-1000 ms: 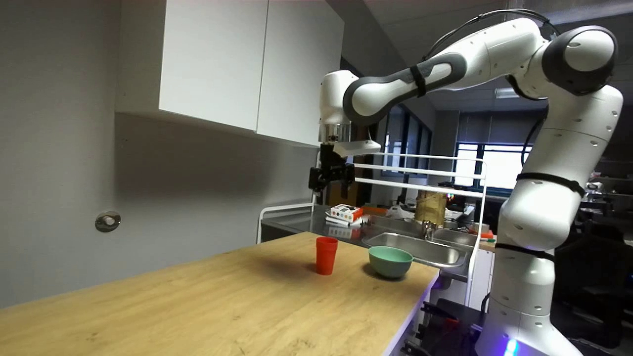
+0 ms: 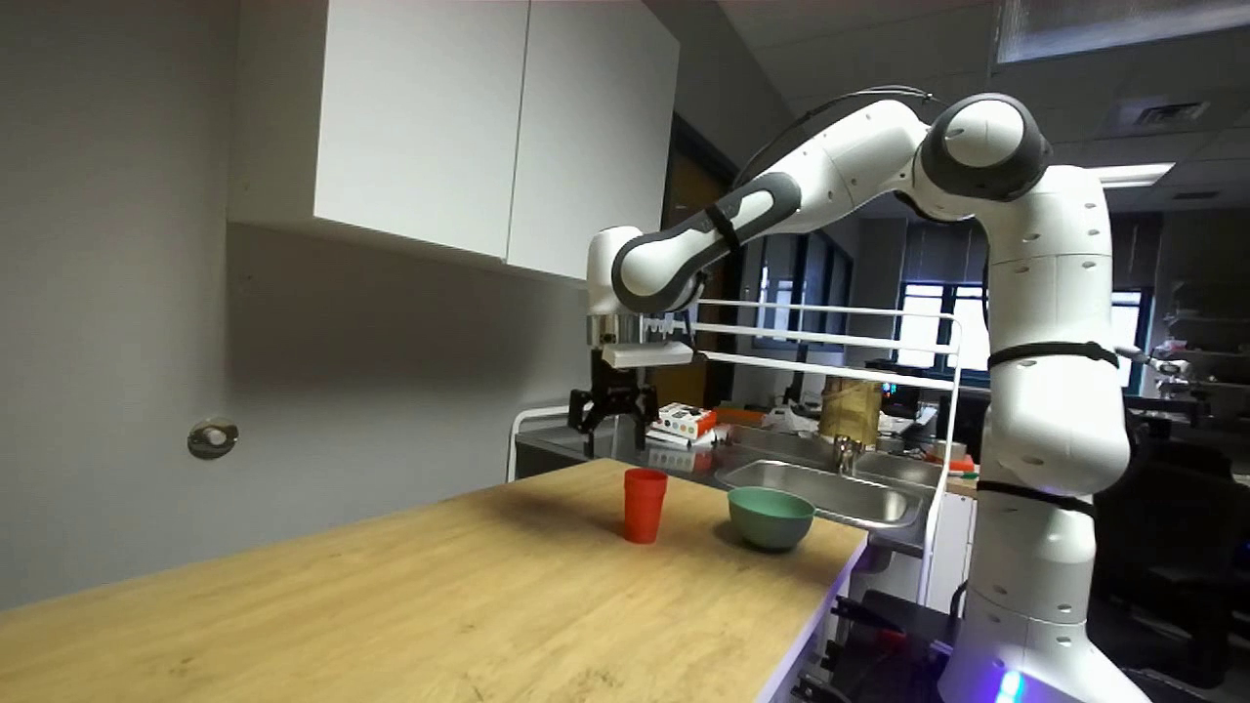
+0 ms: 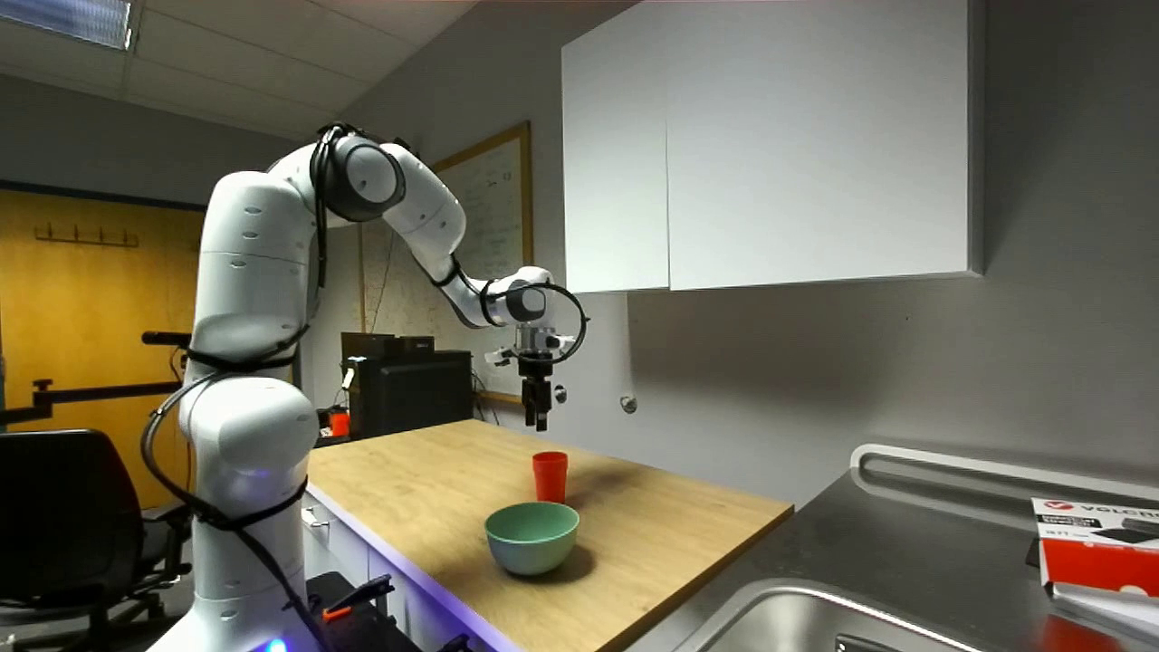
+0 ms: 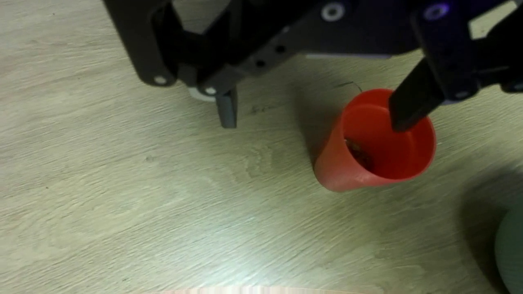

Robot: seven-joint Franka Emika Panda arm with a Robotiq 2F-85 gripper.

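Observation:
A red cup (image 2: pixel 644 506) stands upright on the wooden table. In the wrist view the cup (image 4: pixel 338 164) shows its open mouth, with something small and brownish at the bottom. Beside it sits a green bowl (image 3: pixel 531 539), of which only an edge (image 4: pixel 512 250) enters the wrist view at lower right. My gripper (image 2: pixel 614 441) is open above the table, apart from the cup and with nothing between its fingers. Seen from the wrist, one finger (image 4: pixel 416 98) overlaps the cup's rim in the picture, while the other finger (image 4: pixel 226 108) is over bare wood.
Much of the wooden table (image 2: pixel 387 598) is clear. A metal sink (image 2: pixel 820 490) and a dark counter with a red and white box (image 2: pixel 686 421) lie past its end. White cabinets (image 2: pixel 434 129) hang on the wall above.
In exterior view 1 my arm has moved left and my gripper has come lower, towards the table. The cup and bowl have stayed in place.

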